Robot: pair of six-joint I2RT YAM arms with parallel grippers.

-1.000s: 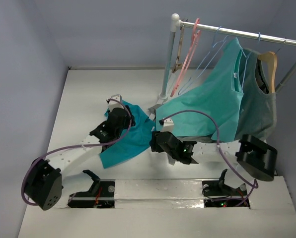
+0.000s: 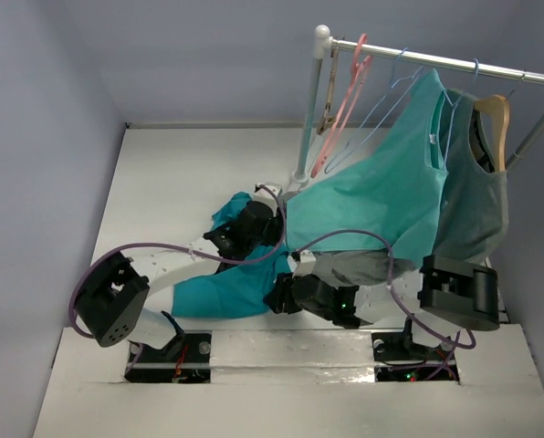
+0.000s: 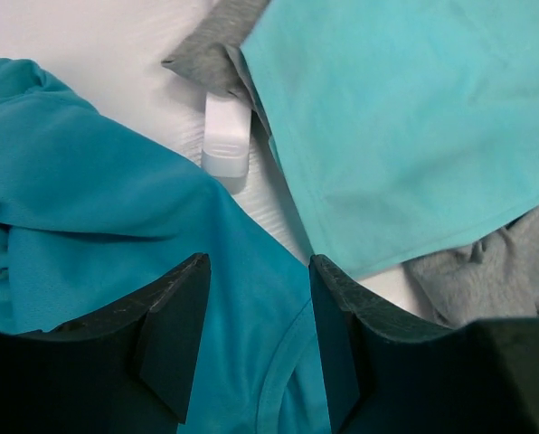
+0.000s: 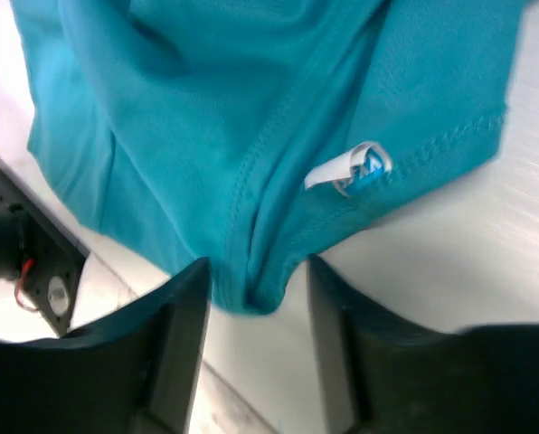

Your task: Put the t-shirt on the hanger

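A teal t shirt [image 2: 222,294] lies crumpled on the white table, below and between my two arms. In the left wrist view, my left gripper is open above the shirt [image 3: 152,217], with no cloth gripped between its fingers. My right gripper [image 2: 274,299] is at the shirt's right edge. The right wrist view, which is blurred, shows that gripper part open, a fold of the shirt [image 4: 251,285] reaching between its fingertips; whether they touch it I cannot tell. A white tag [image 4: 346,167] shows near the hem. Pink hangers [image 2: 347,105] and blue hangers [image 2: 368,132] hang from the rail.
A metal rail [image 2: 436,61] on a white post [image 2: 310,119] stands at the back right. A light-turquoise garment [image 2: 372,196] and a grey one [image 2: 477,205] hang from it, reaching close to my arms. The table's left part [image 2: 153,182] is clear.
My left gripper has moved right, toward the rail post. The right gripper has shifted down and slightly left. The shirt has spread and moved a little toward the front.
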